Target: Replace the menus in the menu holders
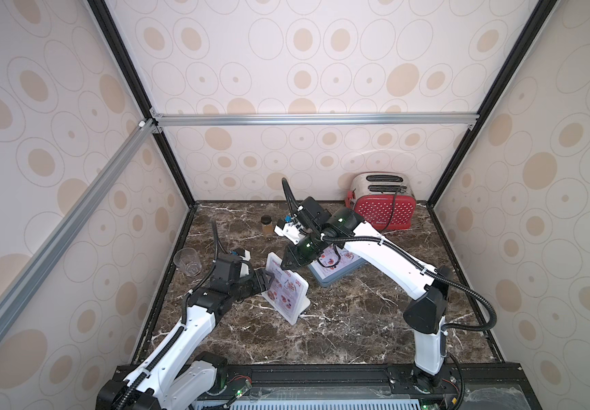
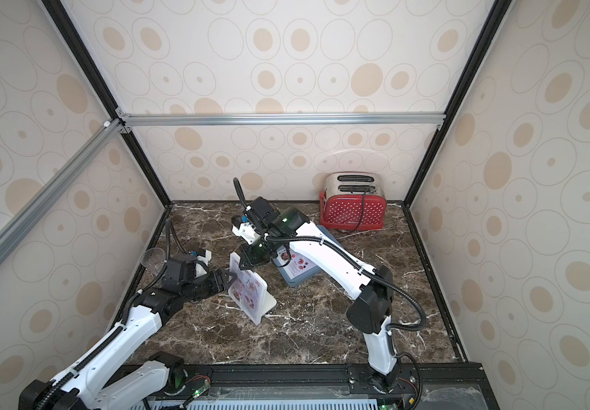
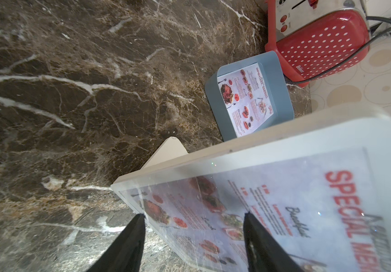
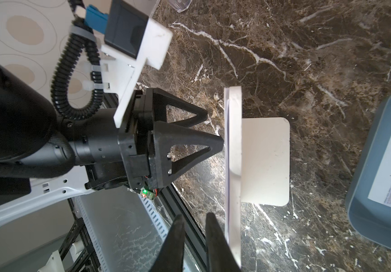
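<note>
A white menu holder [image 3: 295,131] stands tilted up on its small foot [image 4: 266,161], with a printed menu [image 3: 267,199] on its face. My left gripper points at that face from the left. Its fingers are spread, and only the menu's face shows behind the gap. At the holder's upper edge, my right gripper has its fingers a little apart, with nothing seen between them. In the right wrist view the holder's thin edge runs just right of those fingers; whether they touch it I cannot tell.
A grey-blue tray [image 3: 231,122] holding printed menus [image 3: 249,97] lies partly under my right arm. Behind it is a red toaster [image 1: 381,205]. A clear cup [image 1: 187,261] stands at the left and a small brown jar [image 1: 266,224] at the back. The front right counter is bare.
</note>
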